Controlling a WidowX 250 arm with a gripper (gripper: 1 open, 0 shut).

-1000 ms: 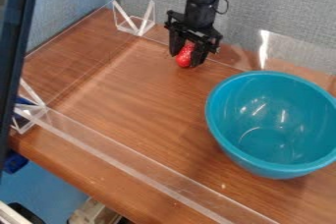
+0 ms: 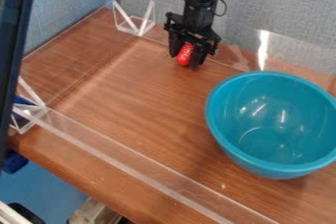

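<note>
The black gripper [image 2: 187,47] hangs at the back middle of the wooden table, shut on a small red object [image 2: 186,55], which is partly covered by the fingers. Whether the red object rests on the tabletop or hangs just above it I cannot tell. A large teal bowl [image 2: 270,88] stands at the right, apart from the gripper and nearer the front.
Clear low walls edge the wooden table [image 2: 118,100], with white corner brackets at back left and front left. A grey wall rises behind. The left and middle of the tabletop are clear.
The gripper has shifted very slightly left. The bowl has stayed where it was.
</note>
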